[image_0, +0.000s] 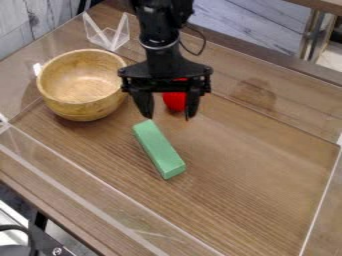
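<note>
The black robot arm (160, 55) reaches down from the top centre. Its gripper (158, 100) hangs above and behind a green block (159, 150), with the two fingers spread wide and no object visible held between them. A red object (175, 102) lies behind the gripper, partly hidden by it. The green block rests lengthwise on the wooden table.
A wooden bowl (60, 88) sits at the left. Clear plastic pieces (110, 30) lie at the back left beside a corrugated wall. The right half of the table (261, 150) is clear, with a wooden ledge at the top right corner.
</note>
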